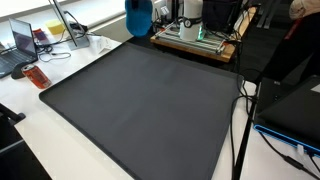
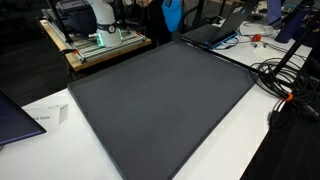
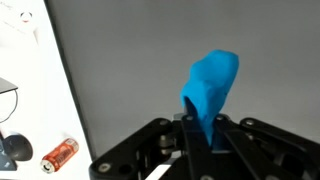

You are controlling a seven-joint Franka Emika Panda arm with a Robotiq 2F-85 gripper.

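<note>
A blue cloth hangs from my gripper, which is shut on it in the wrist view. In exterior view 1 the blue cloth shows at the top edge, above the far side of the dark grey board; the gripper itself is out of that frame. Exterior view 2 has the blue cloth at the top too, clear of the board, with the fingers not visible. Nothing lies on the board.
An orange-red can stands on the white table left of the board. A laptop and a folded white card are at the back left. Black cables lie along one side. The board's surface is free.
</note>
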